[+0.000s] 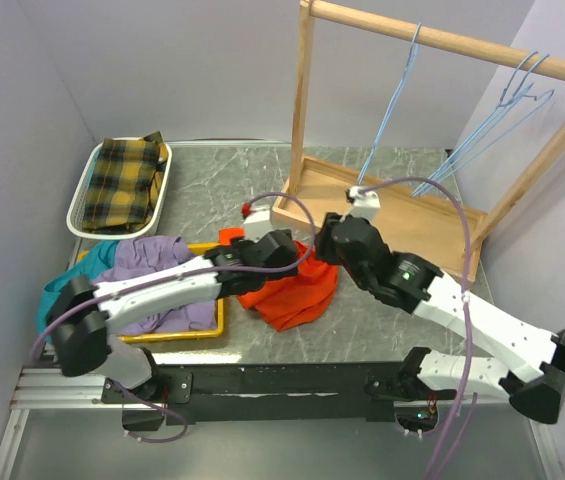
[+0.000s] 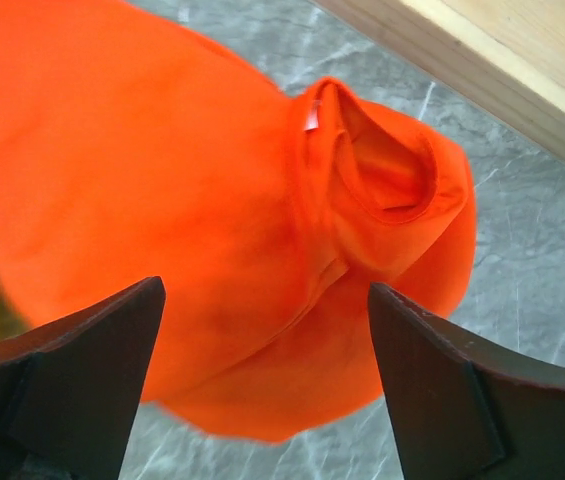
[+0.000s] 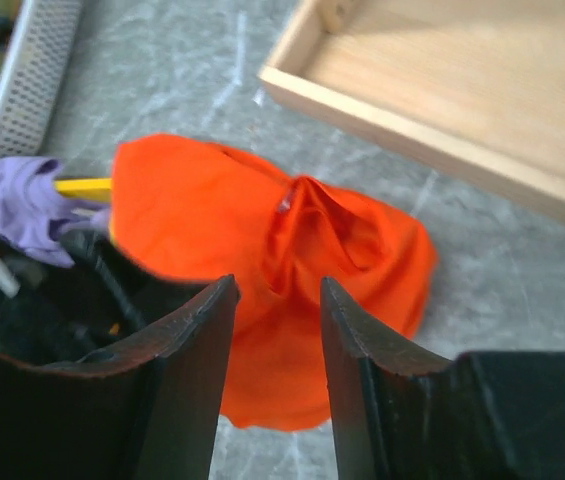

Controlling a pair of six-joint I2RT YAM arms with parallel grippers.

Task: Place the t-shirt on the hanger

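The orange t-shirt (image 1: 287, 300) lies crumpled on the marble counter, its neck opening folded up in the left wrist view (image 2: 382, 190). My left gripper (image 1: 272, 250) hovers over it, fingers apart, with the cloth below between them. My right gripper (image 1: 324, 243) is above the shirt's right side, open and empty, facing down. Blue hangers (image 1: 396, 95) hang from the wooden rack's bar (image 1: 462, 45), one apart from a bunch at the right.
A wooden tray base (image 1: 392, 225) sits behind the shirt. A white basket with plaid cloth (image 1: 122, 185) is at back left; a yellow tray (image 1: 218, 320) with purple and teal cloths is at left.
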